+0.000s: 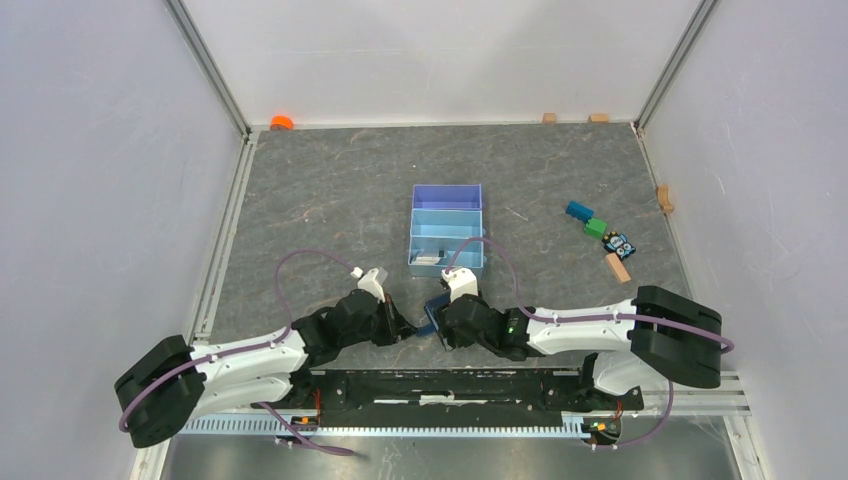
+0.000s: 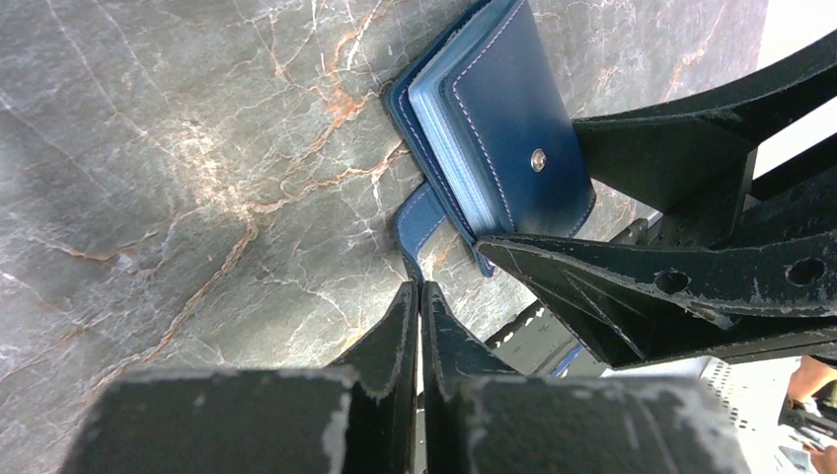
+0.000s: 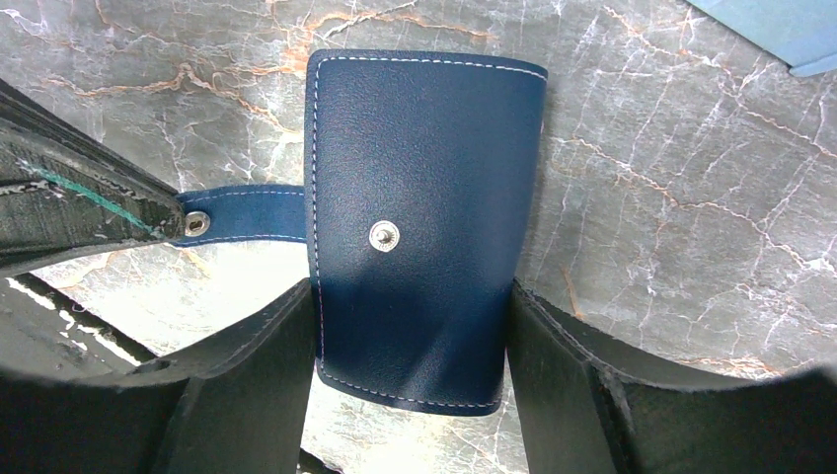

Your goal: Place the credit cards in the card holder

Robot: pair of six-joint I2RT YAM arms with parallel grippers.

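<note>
The dark blue card holder (image 3: 424, 148) lies folded over on the table, its metal snap showing and its strap (image 3: 252, 212) reaching out to one side. My right gripper is shut on the holder, one finger against each long edge. In the left wrist view, light blue inner sleeves (image 2: 459, 133) show at the holder's edge. My left gripper is shut with the free end of the strap between its fingertips. White flat items, possibly cards, lie in the front compartment of the blue box (image 1: 446, 236); they are too small to tell.
The box stands just behind the holder. Towards the right wall lie a blue block (image 1: 579, 211), a green block (image 1: 595, 228), an owl-like toy (image 1: 619, 245) and a wooden block (image 1: 618, 267). The table's left part is clear but for an orange thing at the back corner, and two small wooden blocks lie along the back edge.
</note>
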